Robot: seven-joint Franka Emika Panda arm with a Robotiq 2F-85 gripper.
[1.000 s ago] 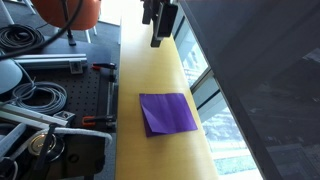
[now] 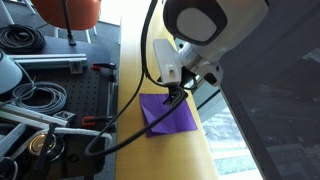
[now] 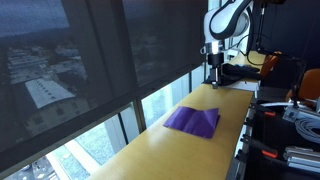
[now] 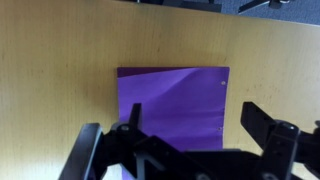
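A purple cloth [image 3: 192,121] lies flat on the wooden table, with one edge looking folded over. In the wrist view the cloth [image 4: 170,105] sits below the camera, its lower part hidden behind the gripper. My gripper is open, its two dark fingers spread wide at the bottom left and right of that view, nothing between them. Exterior view 1 has the gripper [image 2: 177,88] above the far part of the cloth [image 2: 172,118], partly covering it. From exterior view 2 the gripper [image 3: 212,82] appears above the table, apart from the cloth.
Bare table [image 3: 150,158] surrounds the cloth. Beside the table's edge stands a dark cart [image 2: 85,95] with cables and tools. A window with a dark blind [image 3: 90,70] runs along the other side. A dark object [image 4: 195,4] shows at the wrist view's top edge.
My arm has come from the far end of the table toward the cloth, and the gripper now overlaps it in exterior view 1. The cloth has not moved.
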